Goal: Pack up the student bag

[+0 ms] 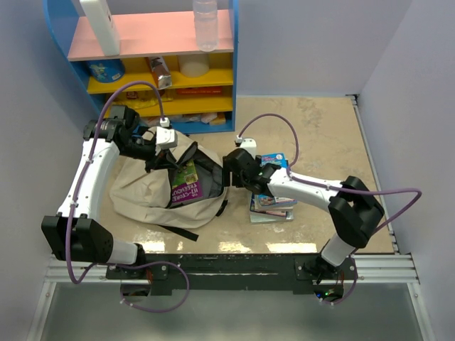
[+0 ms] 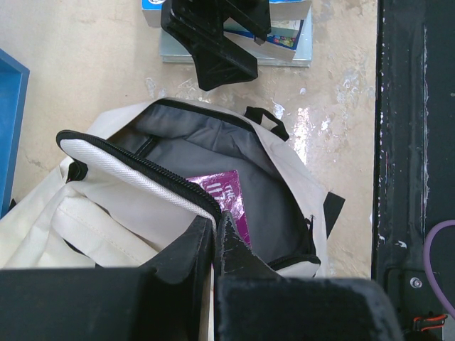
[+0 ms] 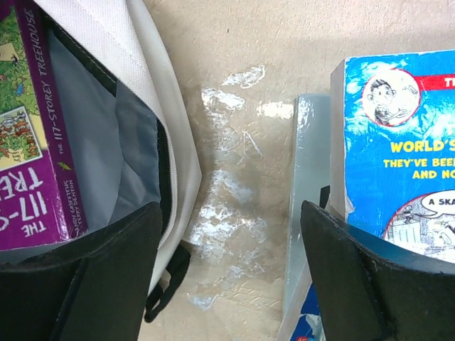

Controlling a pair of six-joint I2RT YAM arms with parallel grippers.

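The cream bag (image 1: 142,186) lies on the table with its zipped mouth open and its grey lining (image 2: 206,160) showing. Inside it rests a purple and green book (image 1: 186,183). My left gripper is shut on the zipped edge of the bag's mouth, lifting that flap (image 2: 135,174). To the right of the bag is a stack of books, a blue one (image 3: 398,156) on top and a pale grey-blue one (image 3: 304,149) lower down. Between bag and stack my right gripper stands open, nothing between its fingers, its right finger (image 3: 341,263) close to the stack's left side.
Behind the bag stands a blue shelf unit (image 1: 235,78) with yellow and pink shelves, holding a clear bottle (image 1: 205,25) and other goods. The table (image 1: 320,131) is clear behind and right of the stack. A black strap (image 1: 179,232) lies in front of the bag.
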